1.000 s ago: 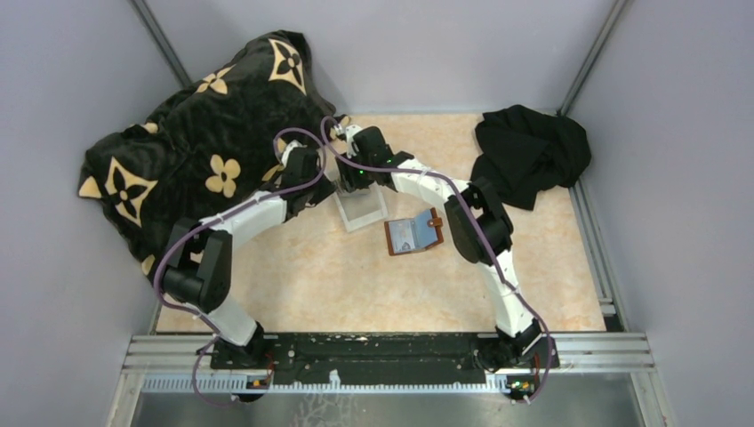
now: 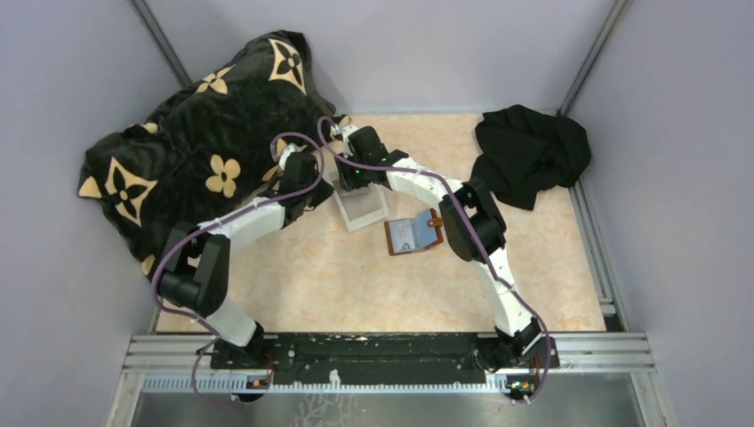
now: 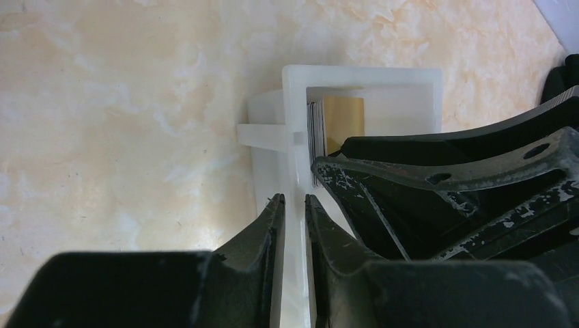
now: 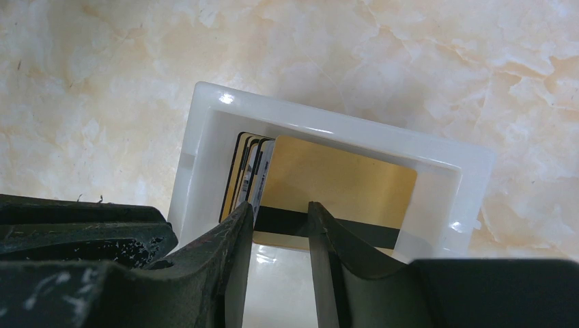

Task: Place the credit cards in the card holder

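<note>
Gold and dark-edged credit cards (image 4: pixel 339 179) sit inside a white box. One gold card with a black stripe leans broadside, and several more stand on edge at its left. Over that card my right gripper is partly open, its fingertips apart, and no card is clearly held. My left gripper is at the box's left wall, its narrow fingers parted, with the white wall showing through the gap. The left wrist view has the cards (image 3: pixel 343 119) partly hidden by the right gripper's fingers. The brown card holder (image 2: pixel 414 233) lies spread flat to the box's right.
The white box (image 2: pixel 367 219) stands at the table's back middle. A black patterned blanket (image 2: pixel 191 133) covers the left side, and black cloth (image 2: pixel 526 156) lies at the back right. The table's front (image 2: pixel 356 294) is clear.
Both arms have shifted slightly left over the last second, with the grippers staying at the box's far left corner. The box and card holder have not moved.
</note>
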